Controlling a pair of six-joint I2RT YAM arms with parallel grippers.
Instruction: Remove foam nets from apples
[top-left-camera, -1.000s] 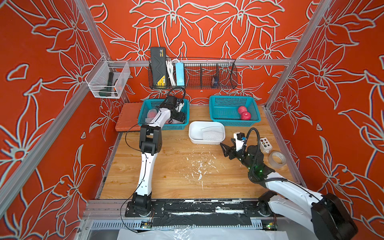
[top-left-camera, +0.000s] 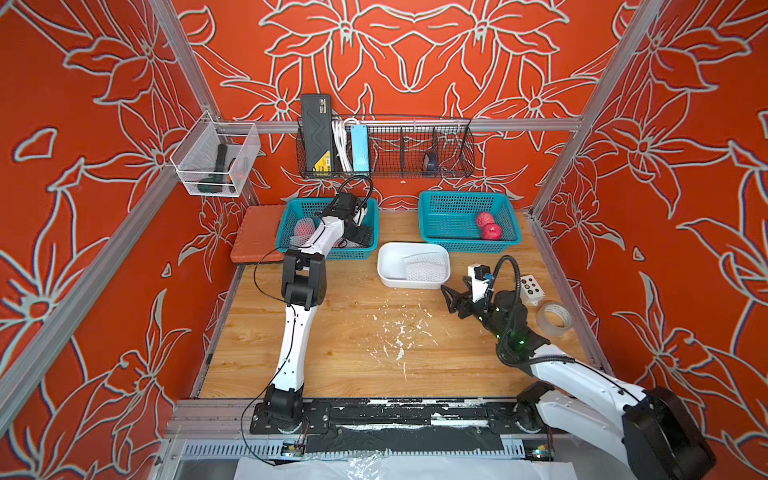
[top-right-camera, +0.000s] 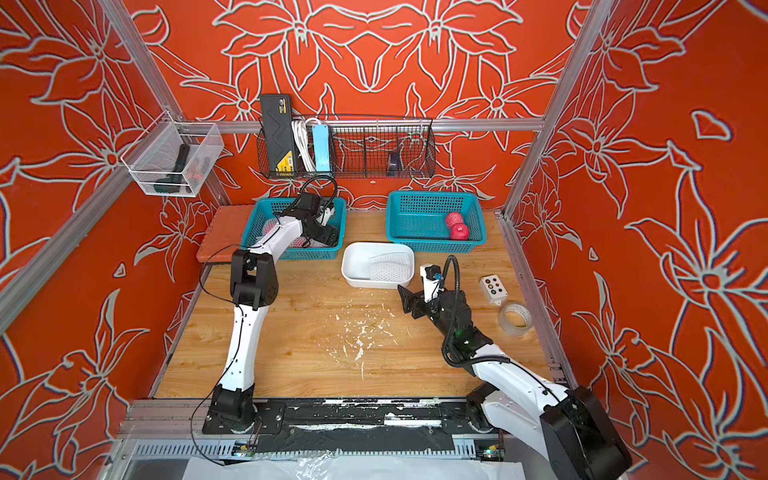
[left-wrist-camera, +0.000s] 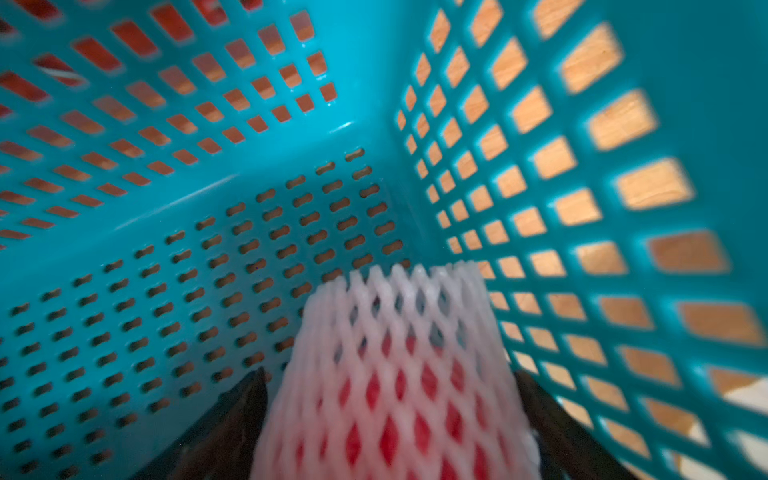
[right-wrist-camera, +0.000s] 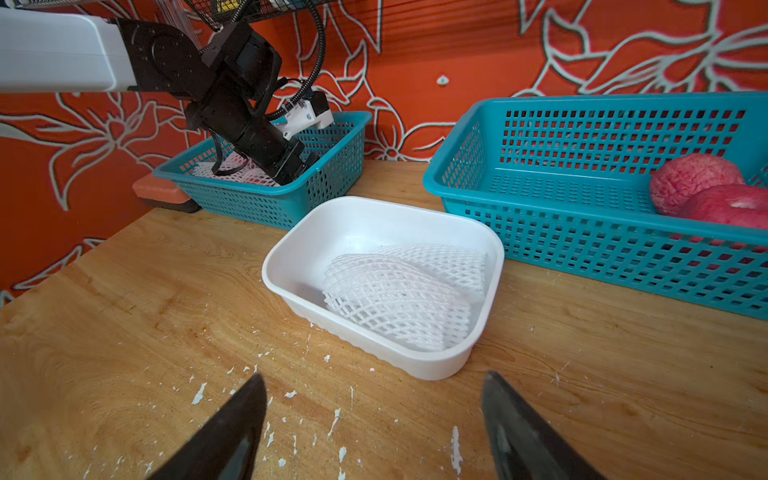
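My left gripper (top-left-camera: 356, 232) is down inside the left teal basket (left-wrist-camera: 192, 240). In the left wrist view its fingers flank an apple in a white foam net (left-wrist-camera: 400, 384); whether they press on it is unclear. The right teal basket (right-wrist-camera: 544, 224) holds red apples (right-wrist-camera: 696, 180) without nets. A white tray (right-wrist-camera: 288, 284) in the middle holds loose foam nets (right-wrist-camera: 400, 304). My right gripper hangs open above the table, right of the tray, with nothing between its fingers.
A wire rack (top-left-camera: 400, 152) and a clear bin (top-left-camera: 208, 168) hang above the table. A switch box (top-left-camera: 531, 289) and tape roll (top-left-camera: 555, 317) lie at the right. The front middle of the table is clear but for white flecks.
My left arm has shifted very slightly to the right within the left basket. The right arm looks unmoved.
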